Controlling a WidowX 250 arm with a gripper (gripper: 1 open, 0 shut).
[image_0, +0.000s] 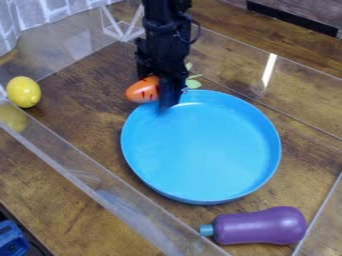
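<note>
My black gripper reaches down from the top of the camera view and is shut on an orange carrot toy with a green top partly visible behind it. The carrot is at the upper left edge of a large blue plate. The fingertips are dark and partly hard to make out against the carrot.
A yellow lemon-like toy lies at the far left. A purple eggplant toy lies at the bottom right. A clear wall runs along the left. Bare wood is free to the right and upper left.
</note>
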